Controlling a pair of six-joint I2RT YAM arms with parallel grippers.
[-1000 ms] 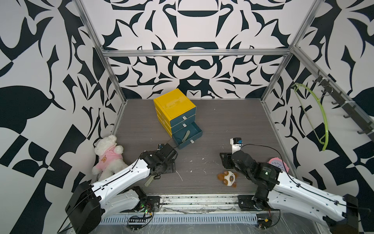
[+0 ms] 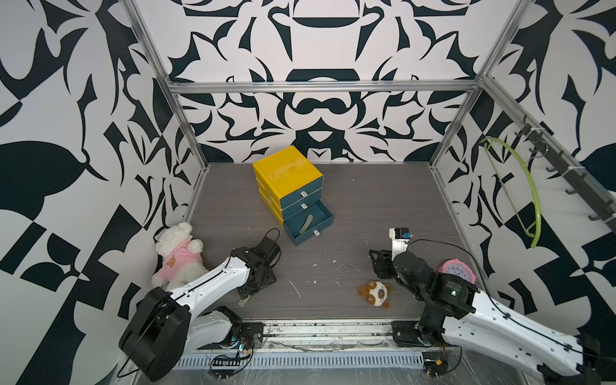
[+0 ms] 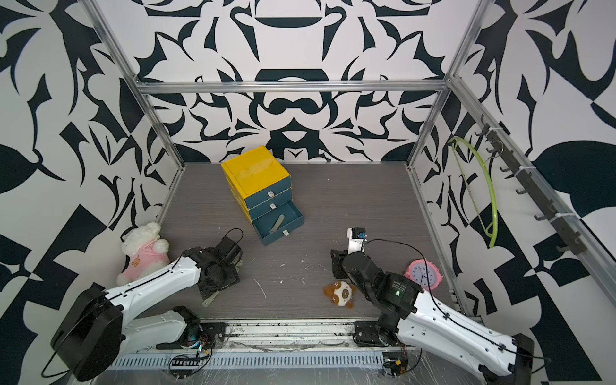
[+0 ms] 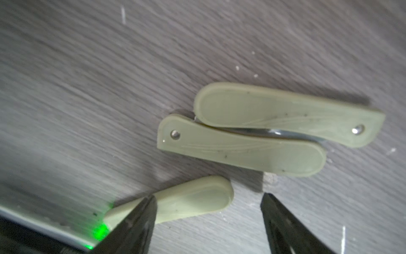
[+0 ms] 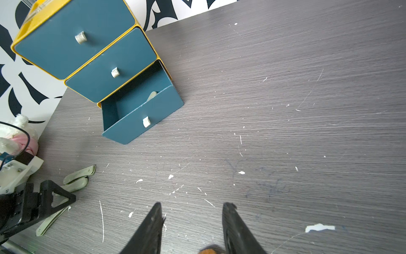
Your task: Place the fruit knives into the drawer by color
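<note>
Three pale green fruit knives lie on the table under my left gripper: an upper knife (image 4: 279, 110), a middle knife (image 4: 241, 148) close beside it, and a lower knife (image 4: 190, 199) at an angle. My left gripper is open above them, a finger over the lower knife. Another pale green knife (image 2: 306, 224) lies in the open bottom blue drawer (image 2: 296, 238) of the yellow cabinet. My right gripper hangs open over bare table at the right.
A white teddy bear (image 2: 179, 256) sits at the left, a brown plush toy (image 2: 377, 294) lies near the front, and a pink clock (image 3: 423, 272) is at the right. Table space right of the cabinet (image 2: 285, 166) is clear.
My left arm has drawn back leftward over the knives. The right arm has shifted slightly to the right. The drawer looks unchanged.
</note>
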